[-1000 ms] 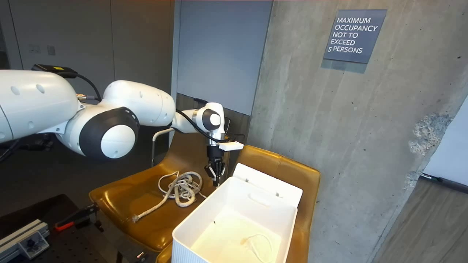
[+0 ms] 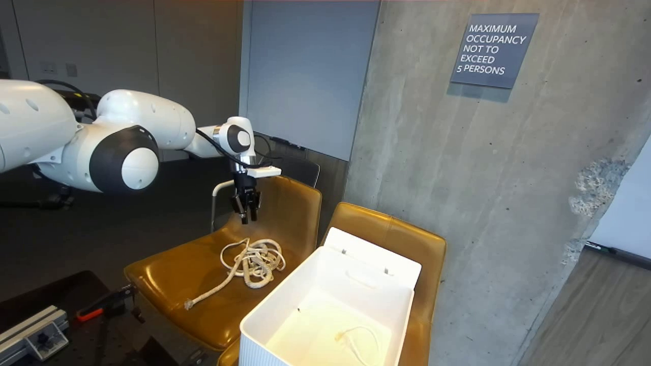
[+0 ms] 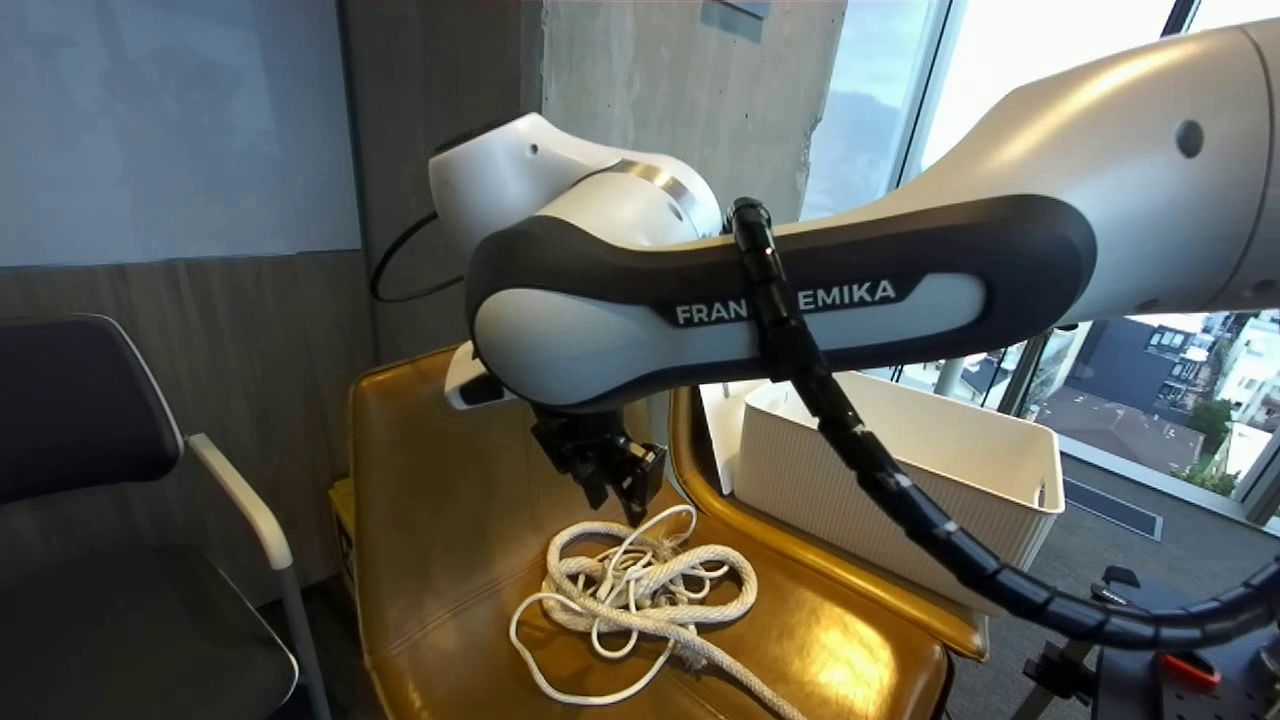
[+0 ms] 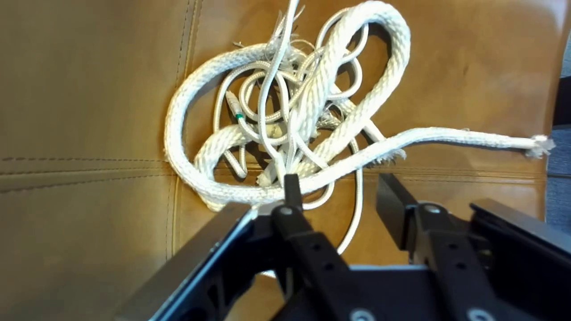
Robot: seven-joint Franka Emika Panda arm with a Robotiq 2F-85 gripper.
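A tangled pile of white rope (image 2: pixel 256 263) lies on the seat of a tan leather chair (image 2: pixel 165 268). In the wrist view the pile mixes thick braided rope (image 4: pixel 396 48) with thinner cord (image 4: pixel 357 214); one frayed rope end (image 4: pixel 540 145) points right. My gripper is above the pile with its fingers apart, and nothing shows held between them. Exterior view 1 has the gripper (image 2: pixel 248 218) clear above the rope, toward the chair's back. From the other side, the gripper (image 3: pixel 626 498) appears just behind the pile, partly under the arm.
A white open bin (image 2: pixel 287 293) stands on a second tan chair (image 2: pixel 390 235), to the right. Inside it lies a thin pale cord (image 2: pixel 357 341). A dark chair (image 3: pixel 90 408) is beside the rope's chair. The concrete wall (image 2: pixel 488 213) rises behind.
My gripper has moved left and up, from beside the bin's rim to above the rope, and its fingers look wider apart. A thin strand that stretched right from the pile no longer shows there.
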